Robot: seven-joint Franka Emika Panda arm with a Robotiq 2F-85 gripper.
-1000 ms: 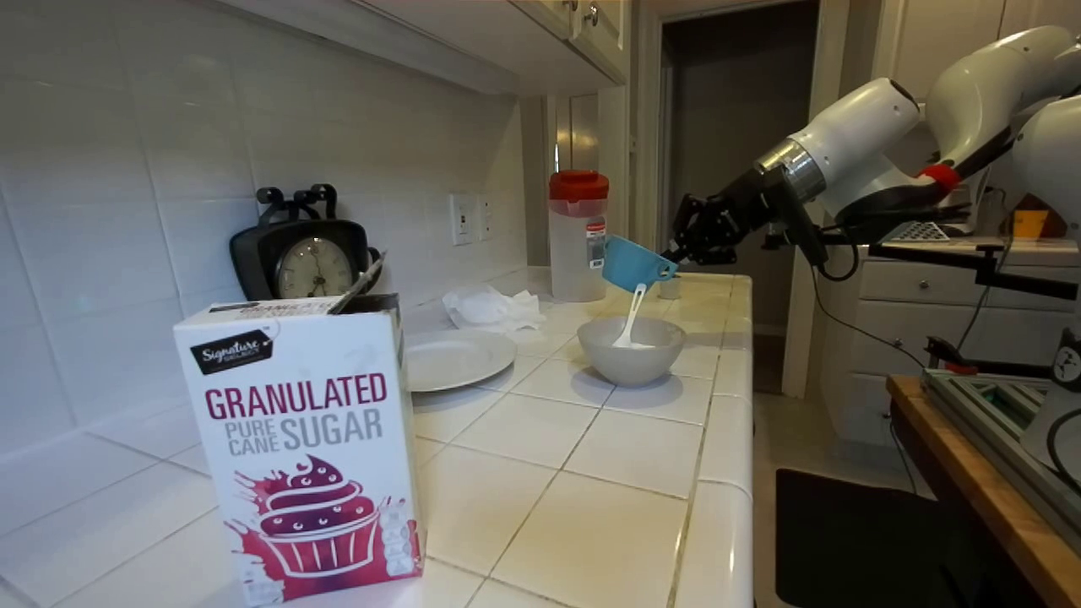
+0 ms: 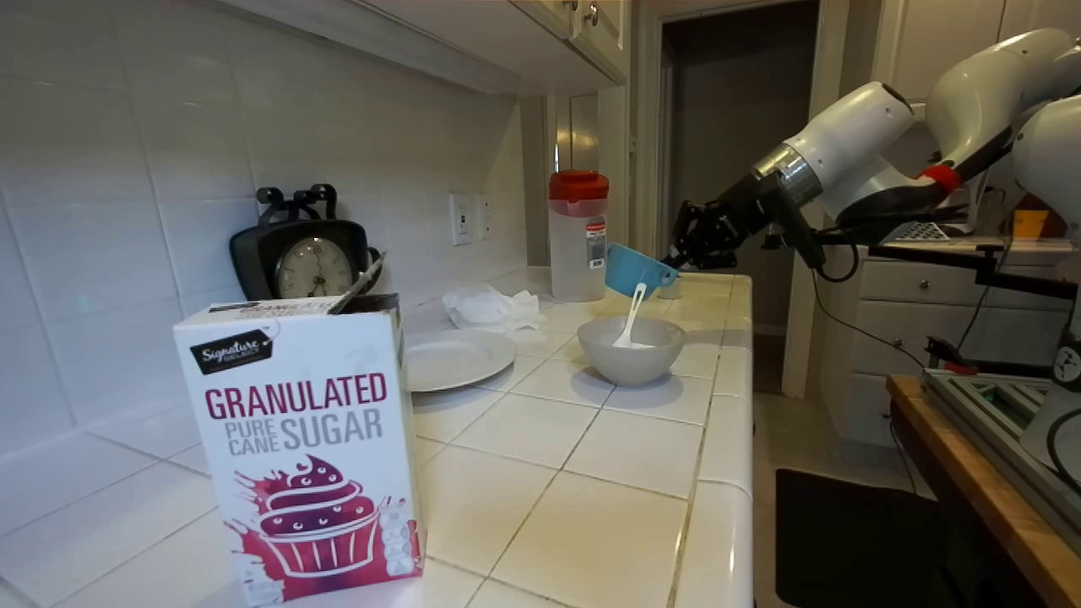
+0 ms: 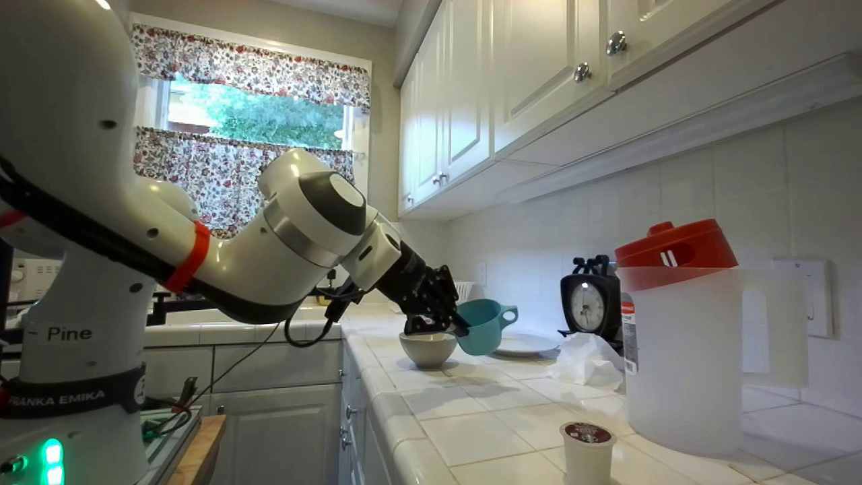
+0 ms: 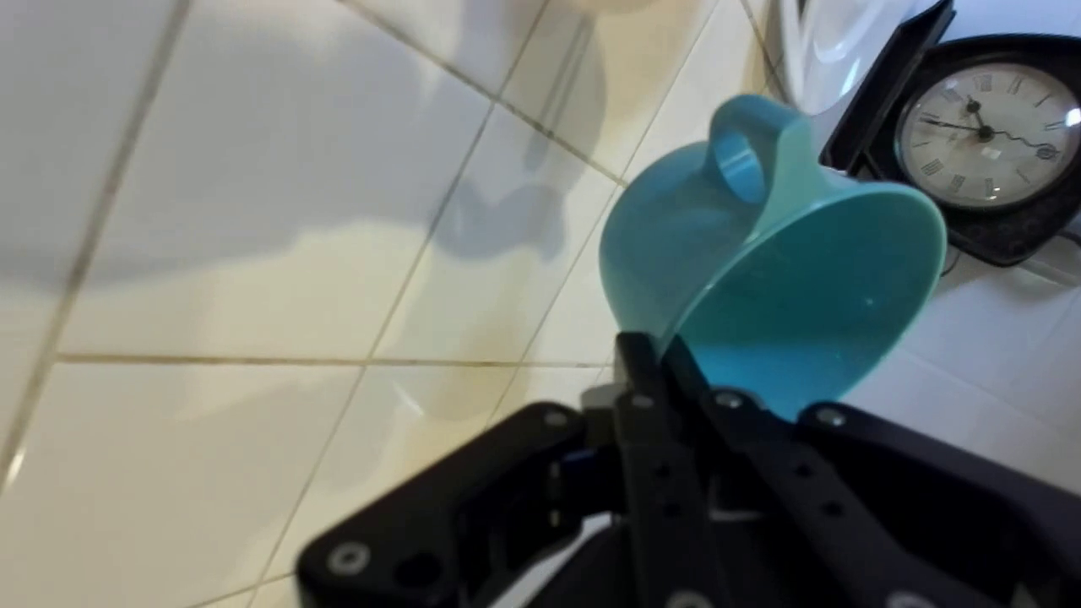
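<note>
A light blue cup with a ring handle (image 4: 699,218) hangs tilted in the air, its rim pinched where my gripper is shut on it. The wrist view looks partly into the cup, and the inner wall in sight looks bare. Lower on the counter is a pale bowl (image 2: 630,356) with a white spoon (image 2: 633,314) leaning in it. From the first exterior side, the blue cup (image 2: 636,269) appears above and behind the bowl. From the other side, the cup (image 3: 482,326) overlaps the right edge of the bowl (image 3: 428,350), clear of the counter.
A sugar box (image 2: 304,446) stands at the front of the first exterior view. A white plate (image 2: 461,360), crumpled paper (image 2: 493,308), a dark clock (image 3: 590,300) and a red-lidded pitcher (image 3: 683,356) line the wall side. A small pod (image 3: 587,453) stands near the pitcher.
The cup has shifted very slightly and its tilt differs a little, along with a small motion of my gripper. The bowl, spoon and other objects have stayed put.
</note>
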